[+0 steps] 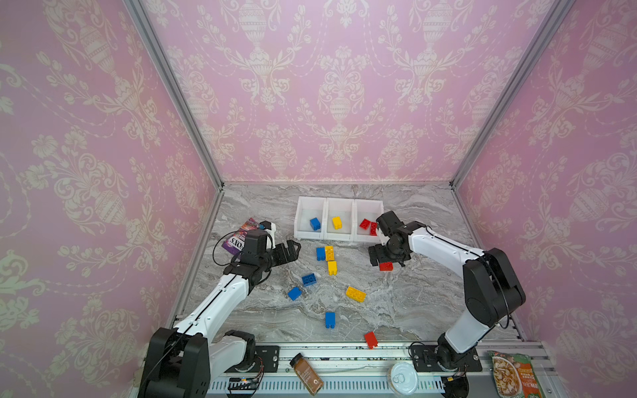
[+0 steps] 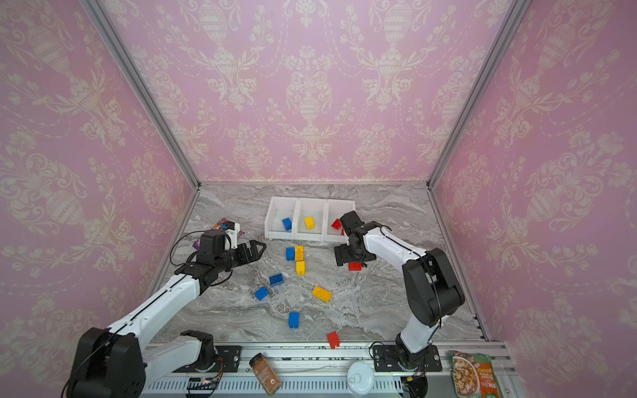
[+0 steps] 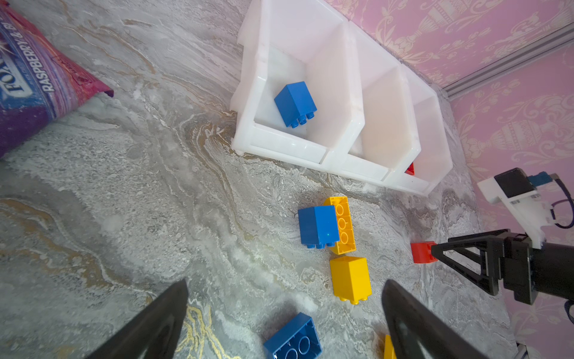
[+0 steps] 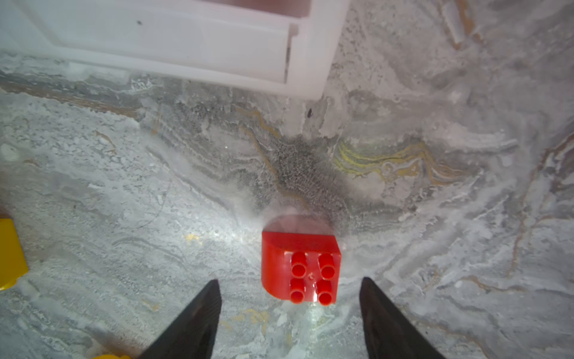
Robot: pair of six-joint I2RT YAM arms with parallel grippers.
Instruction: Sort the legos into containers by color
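Observation:
A white three-compartment container holds a blue brick left, a yellow brick in the middle and red bricks right. My right gripper is open just above a red brick, which lies between and beyond its fingertips in the right wrist view, nothing held. My left gripper is open and empty above the table's left side. Between the arms lie several blue bricks and yellow bricks; another red brick is at the front edge.
A purple snack bag lies at the left behind my left gripper. A spice bottle, a white tub and a food box are beyond the front edge. The table's right side is mostly clear.

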